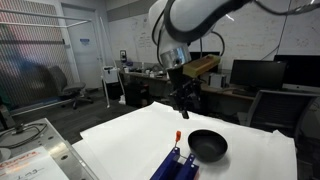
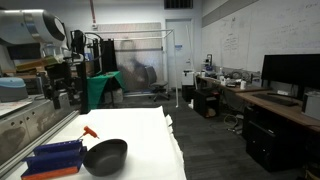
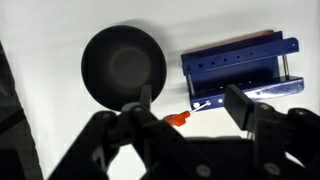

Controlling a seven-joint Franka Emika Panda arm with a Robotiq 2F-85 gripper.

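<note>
A small tool with an orange handle (image 1: 178, 136) stands at the far side of a blue rack (image 1: 174, 168). From above, its orange grip (image 3: 178, 118) and thin metal shaft show, the shaft meeting the edge of the blue rack (image 3: 225, 65). My gripper (image 1: 182, 104) hangs over the table, clear above the tool. In the wrist view the fingertips (image 3: 146, 95) are well apart, with no object held between them; the gripper is open. Beside the rack sits a black bowl (image 3: 124, 68), empty inside.
The white table (image 1: 130, 140) is bare to the left of the rack in exterior view 1. A metal-framed case (image 1: 55, 150) borders it at the near left. Desks with monitors (image 1: 258, 75) and an office chair (image 1: 275, 112) stand beyond the table.
</note>
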